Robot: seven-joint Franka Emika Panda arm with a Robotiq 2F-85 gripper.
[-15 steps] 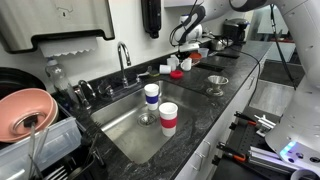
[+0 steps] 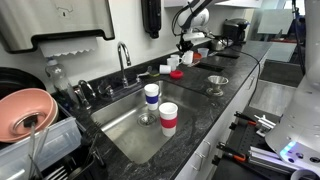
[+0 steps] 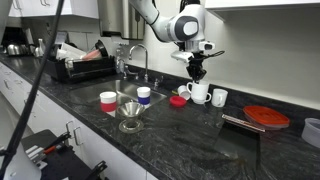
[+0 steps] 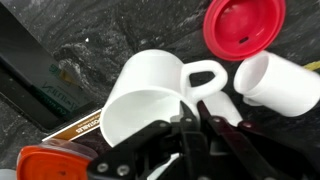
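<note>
In the wrist view a white mug lies under my gripper, with its open mouth and handle showing. The dark fingers meet at the mug's rim near the handle and are shut on it. From the second exterior view, the gripper points down over the white mug at the back of the counter. How far the mug's base is from the counter cannot be told.
A red dish and another white cup lie close beside the mug. An orange-red tray sits to the right. Striped cups stand in the sink. The dark front counter has a metal cone on it beside the sink.
In exterior view 1 the arm and gripper at the far end of the counter stand slightly higher than before, with white showing beneath the gripper. The nearer objects have not moved.
</note>
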